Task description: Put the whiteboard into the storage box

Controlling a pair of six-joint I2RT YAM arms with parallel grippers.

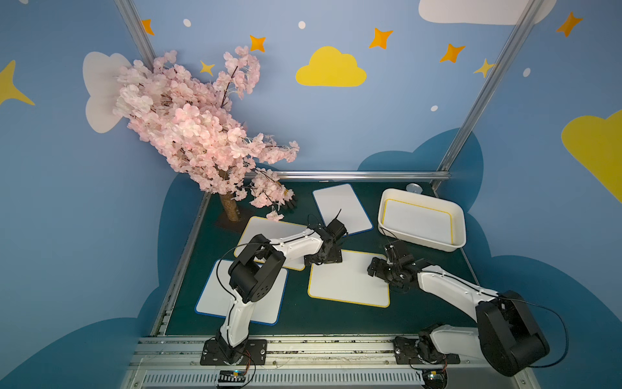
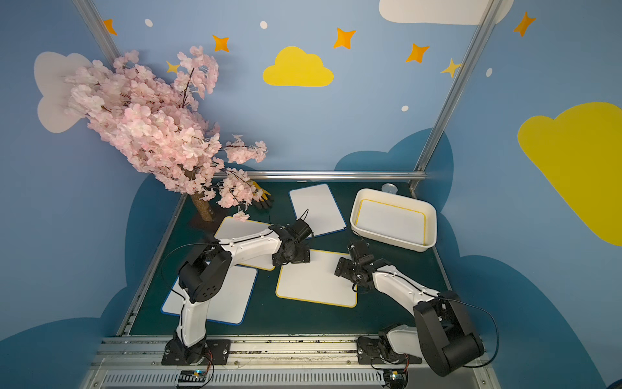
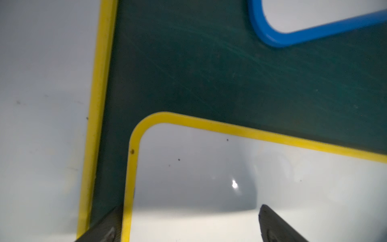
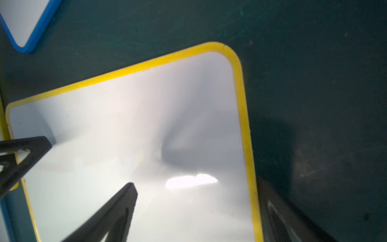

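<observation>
A yellow-edged whiteboard (image 1: 346, 278) lies flat at the middle front of the table, with both grippers over its opposite sides. My left gripper is open; its two fingers straddle the board's left edge, one outside and one above the white face. At the right edge my right gripper also stands open, one finger over the face and the other beyond the border. Neither holds anything, and contact with the board cannot be made out. The white storage box (image 1: 422, 243) stands at the back right with a yellow-edged board (image 1: 418, 220) inside.
Left of the middle board, close by, lies another yellow-edged board (image 1: 269, 228). Blue-edged boards lie at the front left (image 1: 210, 295) and behind the middle (image 1: 343, 204). A blossom tree (image 1: 194, 129) overhangs the back left. Bare green table shows right of the middle board.
</observation>
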